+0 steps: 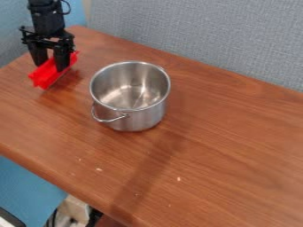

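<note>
My black gripper (pixel 50 58) is at the upper left, closed on a red elongated block (pixel 48 78) that sits at or just above the wooden table (pixel 213 168); whether it is lifted clear I cannot tell. A shiny steel pot (pixel 130 96) with a loop handle stands to the right of the gripper and block.
A grey textured wall (pixel 201 40) runs along the back. The table's left edge drops to a blue area at the lower left. The right and front of the table are clear.
</note>
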